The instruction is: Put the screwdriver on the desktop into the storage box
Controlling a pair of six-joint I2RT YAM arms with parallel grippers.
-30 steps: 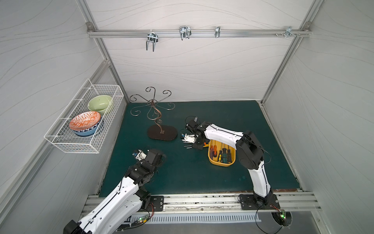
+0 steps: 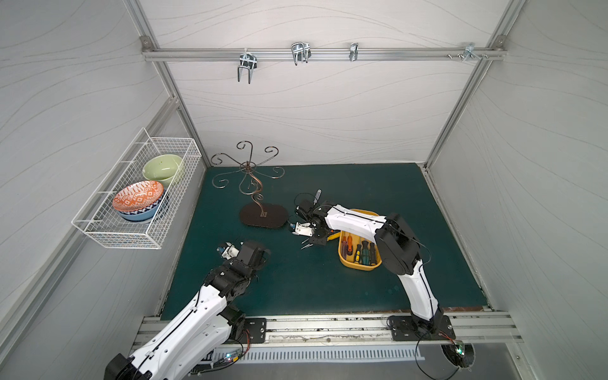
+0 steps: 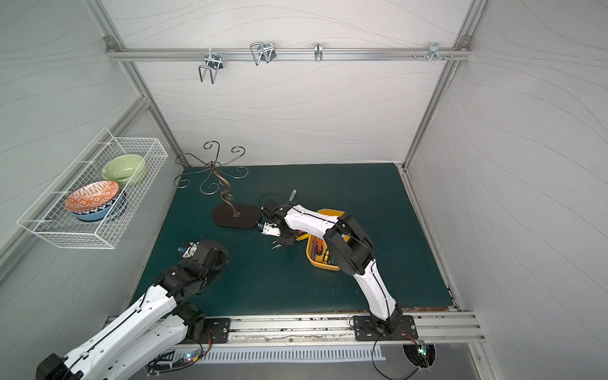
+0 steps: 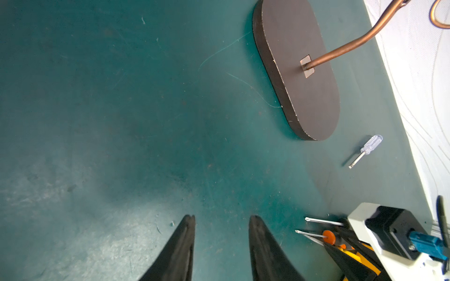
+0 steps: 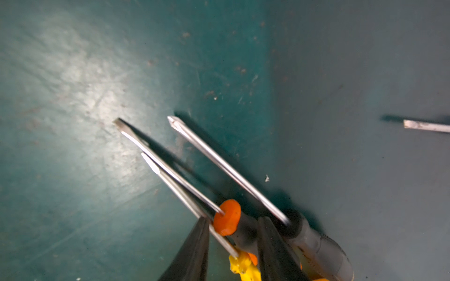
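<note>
In the right wrist view my right gripper is part open over loose screwdrivers: an orange-collared one (image 5: 227, 217), a grey-handled one (image 5: 323, 253) and a yellow-handled one (image 5: 244, 269). Whether it touches them I cannot tell. A clear-handled screwdriver (image 4: 372, 142) lies apart, beside the stand's base. The yellow storage box (image 2: 359, 266) holds several screwdrivers and is partly under my right arm. My left gripper is open over bare desktop, nothing between its fingers.
A metal scroll stand on a dark oval base (image 2: 253, 216) is at the back left. A wire basket with bowls (image 2: 114, 234) hangs on the left wall. The front middle and back right of the desk are clear.
My right arm has moved slightly left, toward the stand's base, over the last second. The left arm has barely moved.
</note>
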